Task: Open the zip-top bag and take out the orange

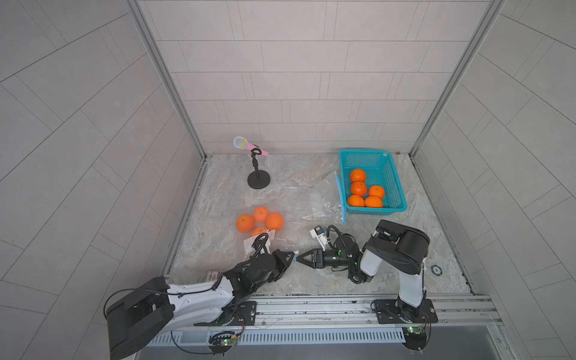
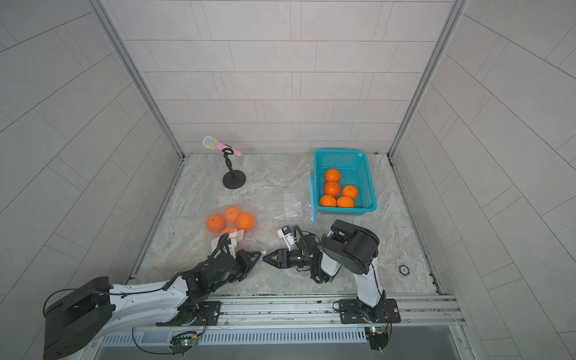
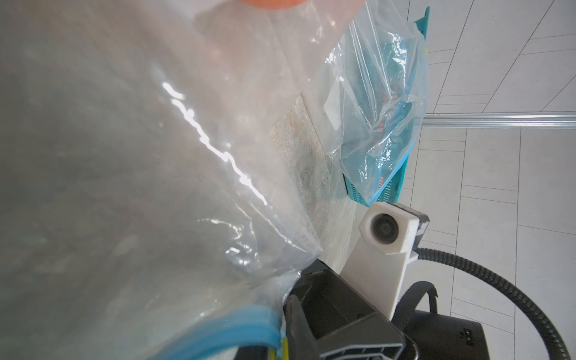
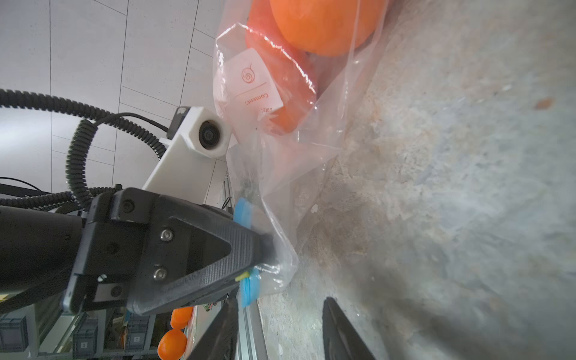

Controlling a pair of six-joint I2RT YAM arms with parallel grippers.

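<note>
A clear zip bag holding several oranges and a label lies at the front left. My left gripper is shut on its near end by the blue zip strip. My right gripper stands just right of that, facing it, its fingers part open with nothing visible between them; in the right wrist view they show below the held strip.
A teal basket with several oranges stands at the back right, an empty clear bag beside it. A black stand with a pink object is at the back left.
</note>
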